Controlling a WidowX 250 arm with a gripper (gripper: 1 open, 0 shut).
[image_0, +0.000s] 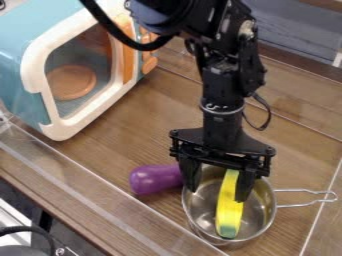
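My black gripper (219, 174) is open, lowered over a steel pot (257, 228) with a wire handle to the right. A yellow object with a green end (229, 210) stands in the pot between or just below the fingers; the fingertips are partly hidden. A purple eggplant (154, 179) lies on the wooden counter just left of the pot.
A toy microwave (67, 125) in blue and white stands at the upper left with its front opening facing right. Bare counter (140, 135) lies between it and the pot. A clear ledge runs along the front left edge.
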